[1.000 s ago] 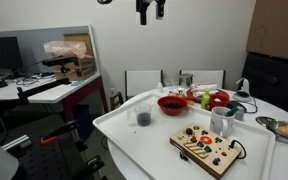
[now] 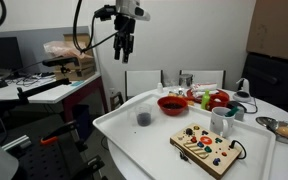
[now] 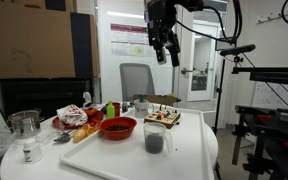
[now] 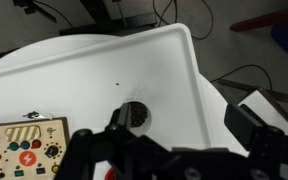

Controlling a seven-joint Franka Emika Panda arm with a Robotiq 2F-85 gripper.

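My gripper hangs high above the white tray, open, with nothing between its fingers. A clear cup with dark contents at its bottom stands upright on the tray. In the wrist view the same clear cup shows from above, beyond the open gripper and well apart from it. A red bowl holding something dark sits near the cup. The wooden board with knobs and coloured parts lies flat on the tray. Near it is a white mug.
Small colourful items cluster behind the bowl. A metal pan stands on the table at the right, and a metal pot shows in exterior view 2. Around the cup, the tray's near part is bare.
My gripper has come down and shifted to the left in exterior view 1. The cup, bowl, board and mug have stayed where they were.
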